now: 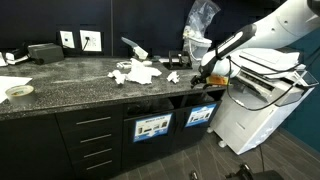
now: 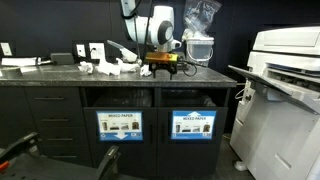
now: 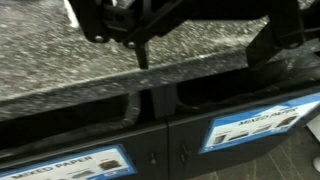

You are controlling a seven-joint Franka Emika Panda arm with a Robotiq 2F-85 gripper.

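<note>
My gripper (image 1: pixel 199 82) hovers by the front edge of the dark speckled counter (image 1: pixel 85 84), toward its right end. In the wrist view the gripper is open, its two dark fingers wide apart with nothing visible between them. Crumpled white paper (image 1: pixel 138 72) lies on the counter to the left, and a smaller white crumpled piece (image 1: pixel 172 77) is closer to the gripper. Below the counter edge are two dark bins with blue-and-white "mixed paper" labels, a left label (image 2: pixel 120 126) and a right label (image 2: pixel 194 125). The bins' insides are too dark to make out.
A white bucket (image 1: pixel 198 46) with a clear bag stands at the back right. White equipment (image 1: pixel 244 118) flanks the counter's right end. A tape roll (image 1: pixel 20 91) and a dark box (image 1: pixel 45 53) sit at the left. Bare counter lies between them and the paper.
</note>
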